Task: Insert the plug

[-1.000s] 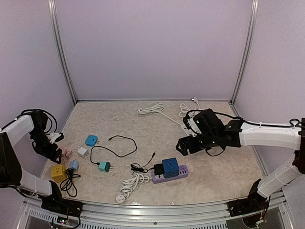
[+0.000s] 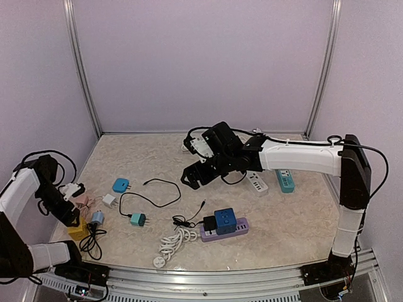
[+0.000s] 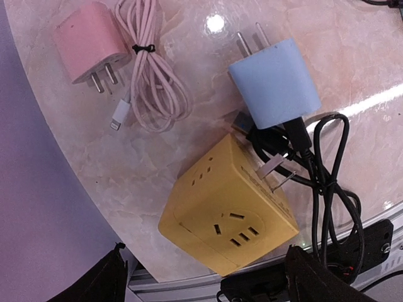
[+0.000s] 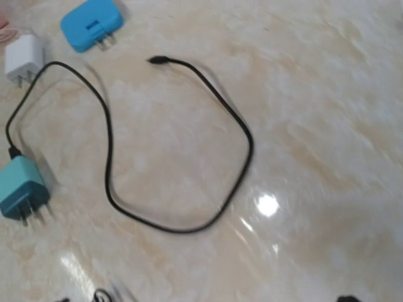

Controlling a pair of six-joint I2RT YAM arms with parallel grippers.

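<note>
Over the yellow cube adapter (image 3: 214,207) at the table's front left, my left gripper stands part open, with a finger on either side of the cube's near end and no contact showing. Prongs stick out of the cube's right side. In the top view my right gripper (image 2: 193,177) hangs above mid-table, open and empty. A purple power strip (image 2: 242,229) lies at front centre, with a blue cube (image 2: 225,221) and a black plug (image 2: 209,223) seated in it. Loose nearby are a teal charger (image 4: 22,187), a white charger (image 4: 24,56) and a blue flat adapter (image 4: 92,25).
Close to the yellow cube lie a light blue charger (image 3: 274,83), a bundled black cable (image 3: 327,182), a pink charger (image 3: 92,41) and a pink cable (image 3: 151,75). A white strip (image 2: 256,183) and a teal strip (image 2: 285,181) sit back right. The right front is clear.
My right gripper has swept left and slightly back, from over the right side toward mid-table. My left gripper has come forward toward the yellow cube.
</note>
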